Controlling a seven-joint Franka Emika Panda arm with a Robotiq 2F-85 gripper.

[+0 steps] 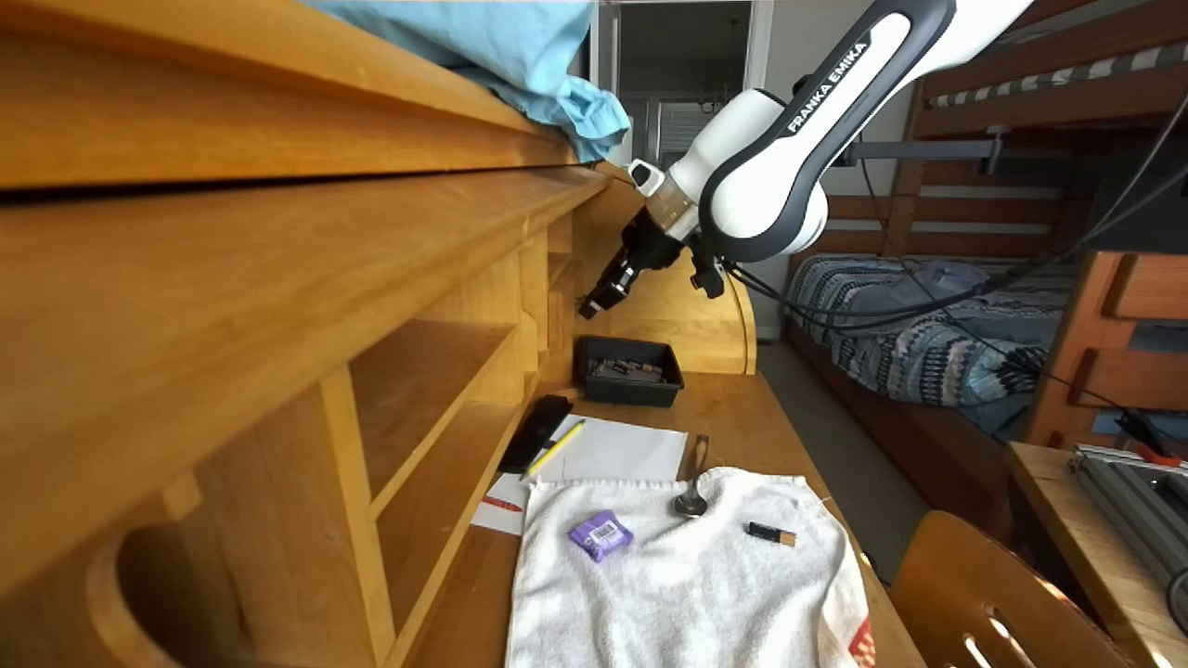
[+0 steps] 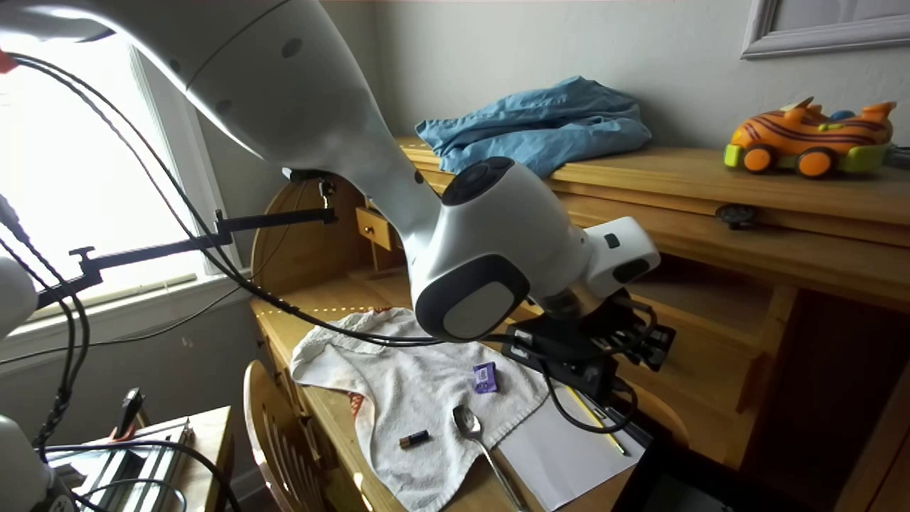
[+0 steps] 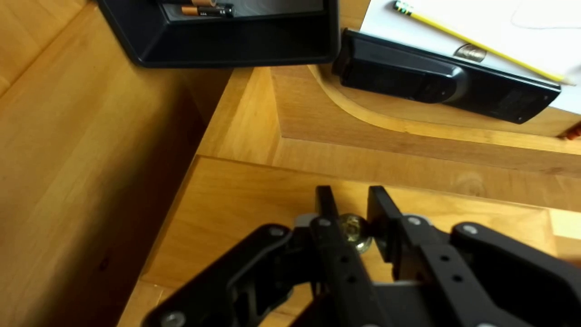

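Note:
In the wrist view, a small drawer front (image 3: 261,207) carries a round metal knob (image 3: 355,231). My gripper reaches over this knob, one finger (image 3: 325,204) to the left and the other to the right. The fingers stand part open, and the knob shows in the gap between them; whether they touch it cannot be told. Exterior view 1 has the gripper (image 1: 587,310) at the far end of the desk's cubbies, above the black tray. In exterior view 2 the arm hides the fingertips.
A black tray (image 1: 630,386) with batteries stands below. A white towel (image 1: 668,601) bears a purple packet (image 1: 601,535), a spoon (image 1: 690,503) and a battery (image 1: 770,534). Paper, a yellow pencil (image 3: 479,41) and a black object (image 3: 446,81) lie nearby. The hutch ledge (image 1: 334,223) runs alongside.

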